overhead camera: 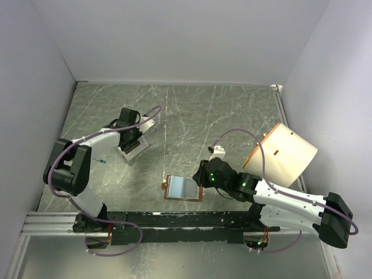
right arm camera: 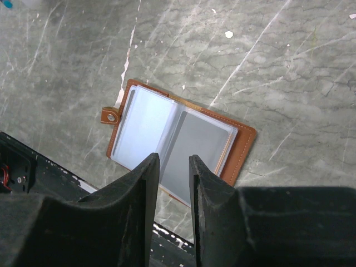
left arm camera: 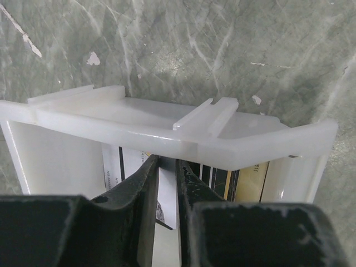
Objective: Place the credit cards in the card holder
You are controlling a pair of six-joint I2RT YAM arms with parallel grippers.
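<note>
In the left wrist view, several cards lie in a white rack, among them a white card (left arm camera: 168,200) and a gold card (left arm camera: 253,181). My left gripper reaches down at the rack's front bar, its fingers slightly apart over the white card; no card is clearly clamped. From above, this gripper covers part of the rack (overhead camera: 138,150). The brown card holder (right arm camera: 245,147) lies opened flat, showing clear plastic sleeves (right arm camera: 197,144). Above its lower edge, my right gripper is part open, with nothing between its fingers.
A large white board with an orange edge (overhead camera: 285,154) stands at the right. Near the left arm lies a small blue item (overhead camera: 100,160). The back and middle of the grey marbled table (overhead camera: 192,116) are clear.
</note>
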